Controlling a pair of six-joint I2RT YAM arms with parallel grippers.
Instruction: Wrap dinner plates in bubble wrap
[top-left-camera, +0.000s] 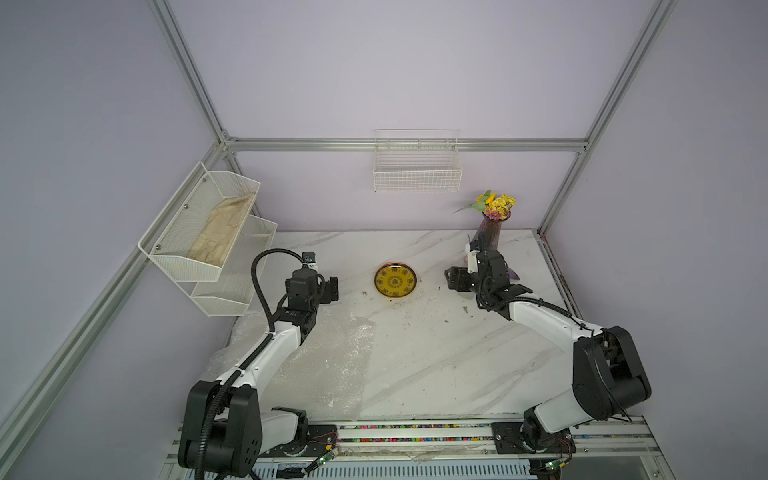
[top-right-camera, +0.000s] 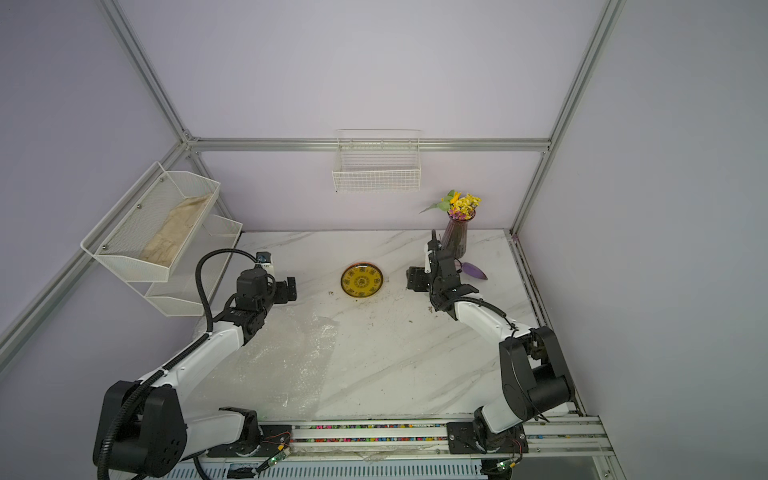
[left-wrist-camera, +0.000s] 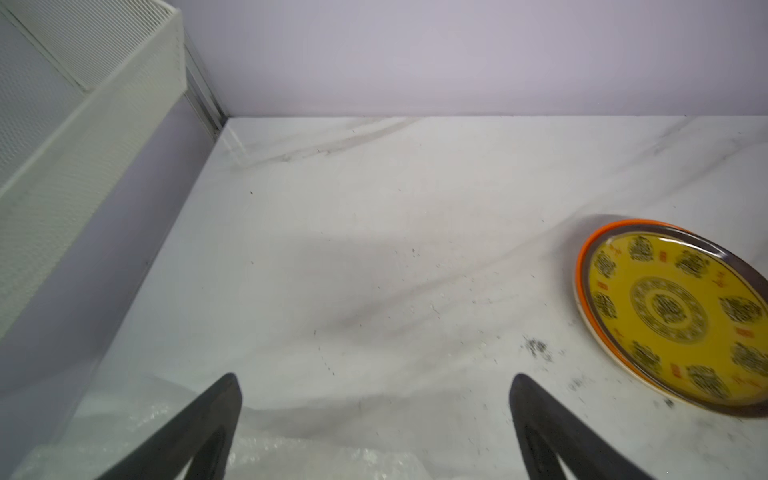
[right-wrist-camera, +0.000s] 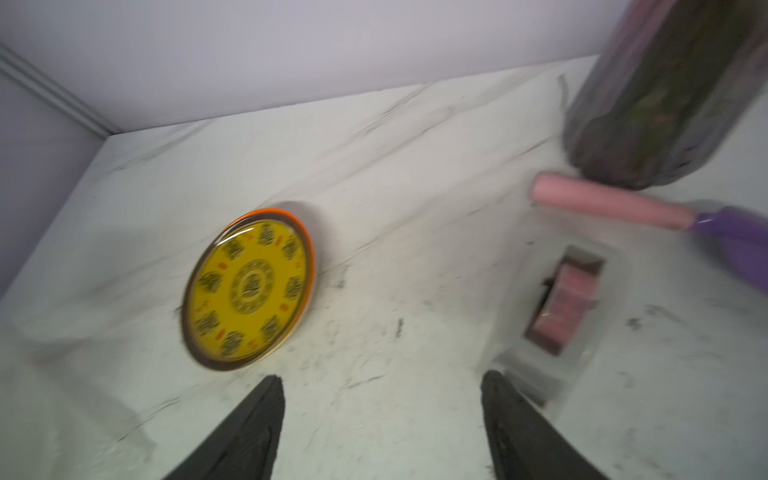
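An orange rim edges the yellow patterned plate (top-left-camera: 395, 281), which lies face up at the table's middle back. Clear bubble wrap (top-left-camera: 328, 372) is spread flat over the left front of the table. Left of the plate, my left gripper hovers with its fingers wide apart, nothing between them. To the plate's right hangs my right gripper, its fingers also apart and empty. Neither touches the plate.
A clear case with a pink piece (right-wrist-camera: 564, 304), a purple-and-pink utensil (right-wrist-camera: 612, 201) and a flower vase (top-right-camera: 455, 235) stand at the back right. White mesh shelves (top-left-camera: 209, 240) flank the left; a wire basket (top-left-camera: 417, 169) hangs behind. The right front table is clear.
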